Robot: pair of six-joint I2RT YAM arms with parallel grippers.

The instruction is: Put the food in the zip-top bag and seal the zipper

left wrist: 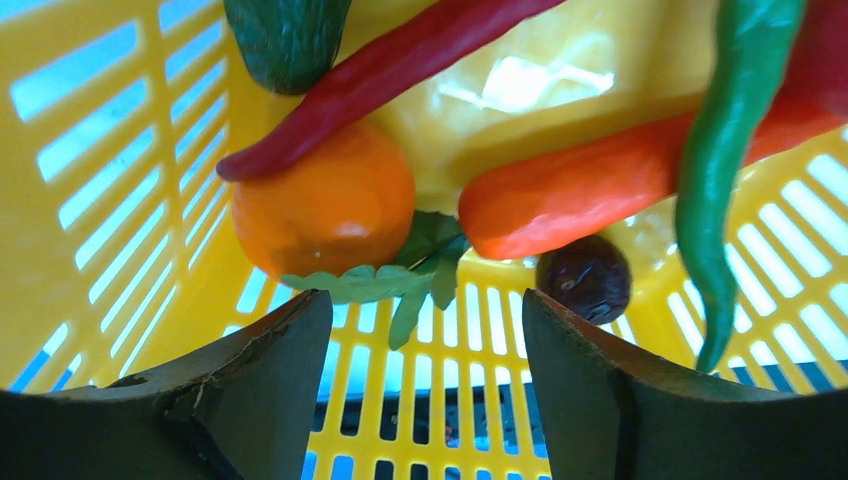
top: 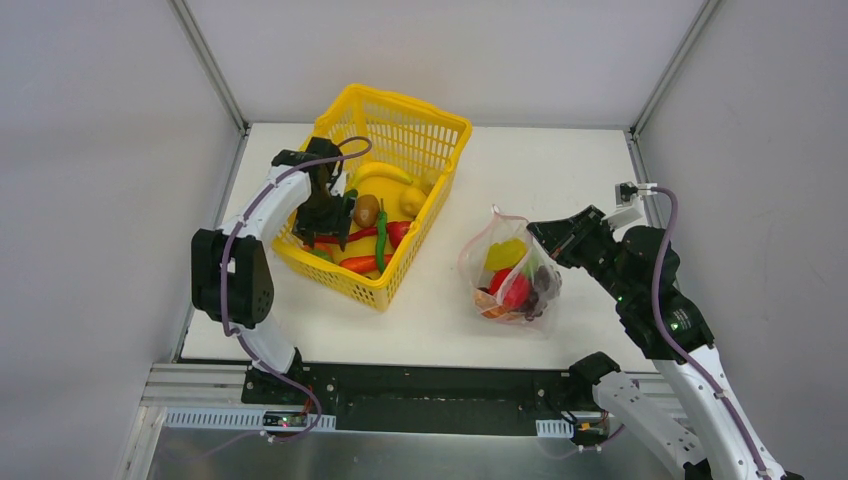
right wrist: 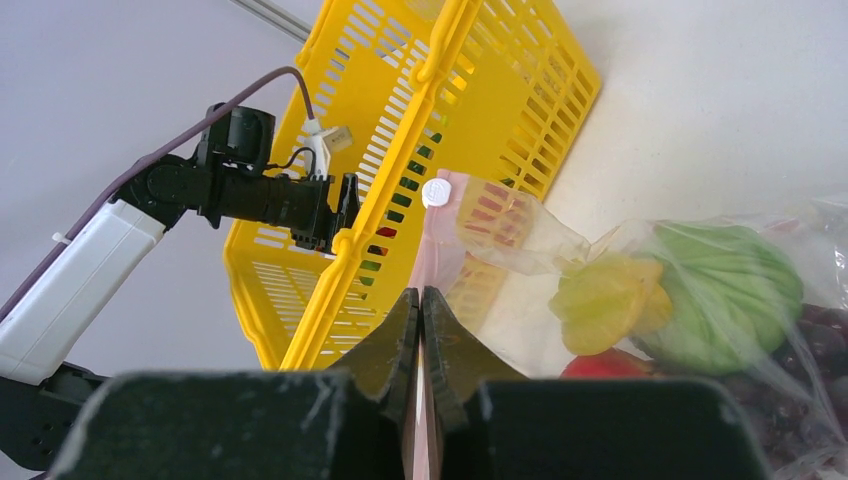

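Note:
My left gripper is open inside the yellow basket [top: 430, 150], above an orange fruit [left wrist: 320, 215] with leaves, a red chilli [left wrist: 400, 60], a carrot-like red-orange item [left wrist: 570, 185], a green chilli [left wrist: 725, 120], a cucumber-like green item [left wrist: 285, 30] and a dark round item [left wrist: 585, 280]. Nothing is between its fingers. A banana and potato also lie in the basket in the top view. My right gripper is shut on the rim of the zip bag [right wrist: 480, 210], which holds yellow, red, green and dark food.
The basket occupies the left of the white table; the bag sits right of centre. Bare table lies behind and in front of the bag, with walls at back and sides.

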